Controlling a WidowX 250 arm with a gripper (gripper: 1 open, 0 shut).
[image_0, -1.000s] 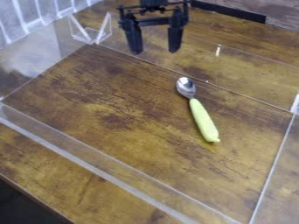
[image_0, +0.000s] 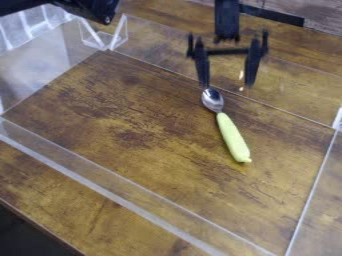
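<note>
A spoon with a silver head (image_0: 211, 99) and a thick pale yellow-green handle (image_0: 233, 138) lies on the wooden surface inside a clear-walled enclosure, head toward the back. My black gripper (image_0: 226, 72) is open above and just behind the spoon's head, blurred, with its two fingers spread apart and nothing seen between them.
Clear acrylic walls (image_0: 120, 180) surround the wooden floor (image_0: 107, 120). The left and front of the floor are bare. A white grid object (image_0: 27, 25) stands at the back left.
My gripper has moved right and somewhat down toward the spoon's head, its fingers still apart. The spoon has not moved.
</note>
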